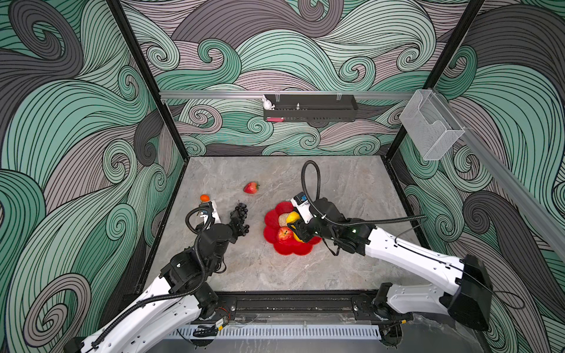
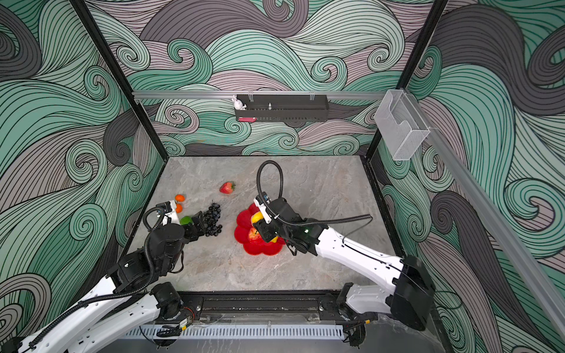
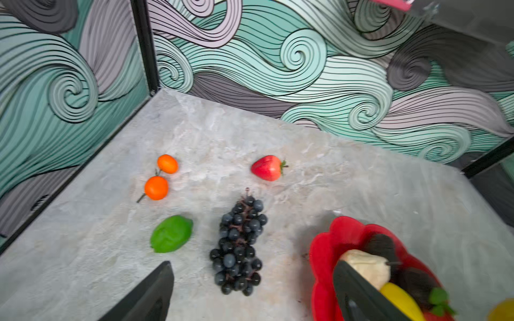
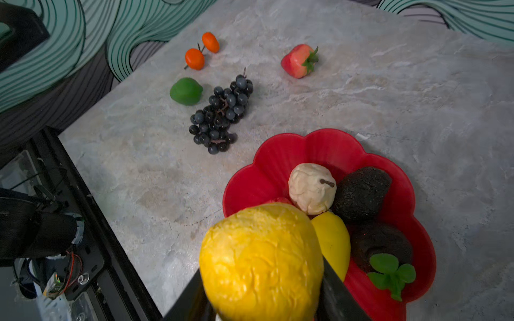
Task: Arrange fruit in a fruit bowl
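My right gripper [image 1: 299, 226] hangs over the red flower bowl [image 4: 278, 152] with a large yellow fruit [image 4: 260, 256] between its fingers. The bowl holds a pale pear [image 4: 310, 184], dark fruits [image 4: 359, 190], a lemon-like fruit [image 4: 332, 240], an apple [image 1: 283, 234] and green leaves [image 4: 385, 264]. My left gripper stands open above the table, left of the bowl. Below it lie black grapes [image 3: 235, 251], a green lime [image 3: 171, 232], two orange fruits [image 3: 156, 187] and a strawberry [image 3: 266, 168].
The grey tabletop [image 1: 353, 176] is clear behind and right of the bowl. A black shelf [image 1: 312, 114] and a mesh basket [image 1: 429, 132] hang on rails above.
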